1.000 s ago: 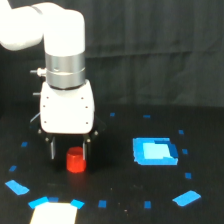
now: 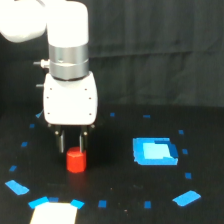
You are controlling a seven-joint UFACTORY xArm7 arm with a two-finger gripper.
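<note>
A small red block [image 2: 76,160] rests on the black tabletop at the lower left. Directly over it, my white gripper [image 2: 72,149] points down, its dark fingertips at the block's upper part. The gap between the fingers is narrow, about as wide as the block. Whether both fingers touch its sides is hard to make out against the dark background.
Right of the gripper lies a light blue square [image 2: 156,151] framed in blue tape. Blue tape strips [image 2: 186,198] and small blue marks are scattered over the table. A pale square [image 2: 53,213] sits at the bottom edge. Open tabletop separates the block from the framed square.
The fingers have drawn closer together over the red block, and the gripper has shifted slightly to the right and up. The block stays in about the same place.
</note>
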